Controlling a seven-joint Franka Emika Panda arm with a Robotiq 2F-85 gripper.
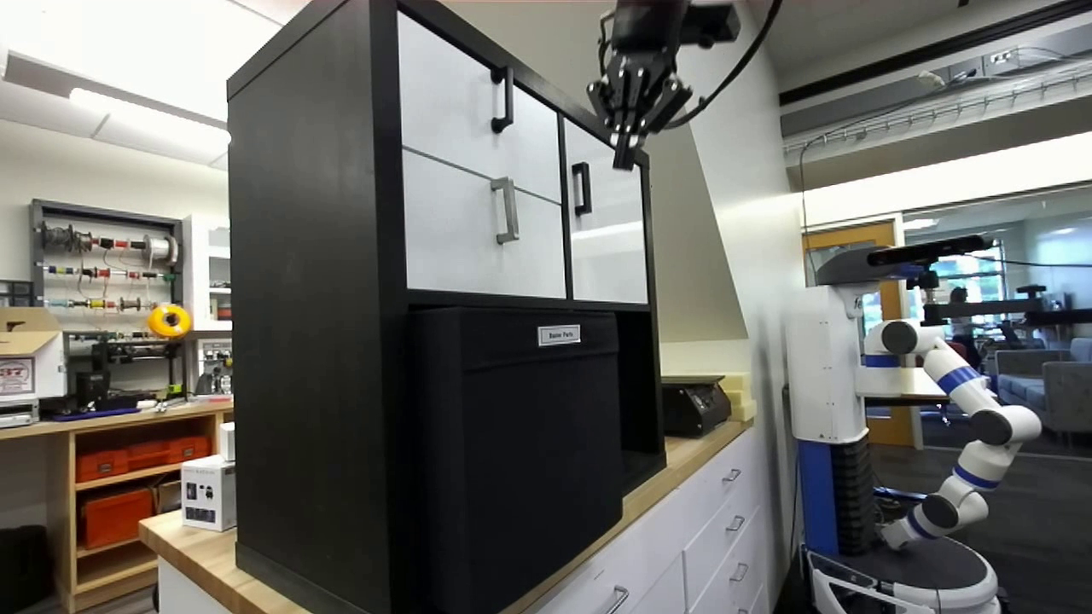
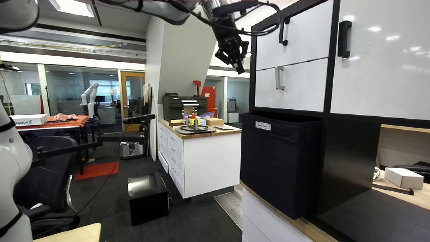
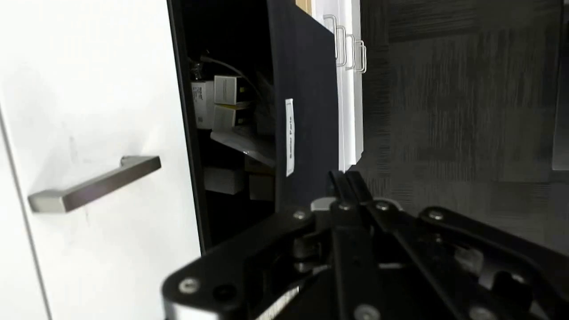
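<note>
My gripper (image 1: 624,153) is raised in front of the upper part of a black-framed cabinet (image 1: 307,307). In the wrist view its dark fingers (image 3: 339,186) lie side by side, shut, with nothing showing between them. Below the white cabinet doors stands a black fabric bin (image 2: 278,169) with a white label (image 3: 289,138), pulled partly out from its cubby. Small boxes (image 3: 226,90) and plastic bags show inside its open top. A grey metal handle (image 2: 279,78) is on the lower white drawer front, to the left in the wrist view and apart from the gripper.
Black handles (image 1: 583,188) stick out from the other cabinet fronts. White drawers (image 1: 706,512) run beneath the wooden counter (image 1: 706,446). Open floor (image 3: 453,106) lies in front of the cabinet, with a black box (image 2: 149,197) on it.
</note>
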